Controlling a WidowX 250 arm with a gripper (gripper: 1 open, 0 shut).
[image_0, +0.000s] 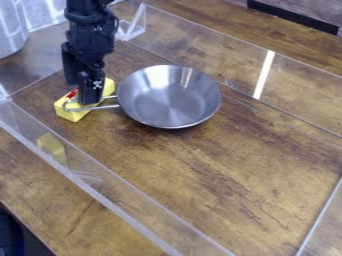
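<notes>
A black robot gripper (88, 92) reaches down at the upper left over a yellow block with a red marking (72, 110), covering part of it; its fingertips are at the block and the pan's wire handle. The gripper is open by its look, though the tips are small and partly blurred. A steel pan (170, 92) sits to the right, its handle reaching left across the block.
A wooden table (227, 190) is clear at the centre and lower right. Transparent panels (120, 205) edge the workspace on the left and right. A pale cylindrical object (11, 28) stands at the upper left.
</notes>
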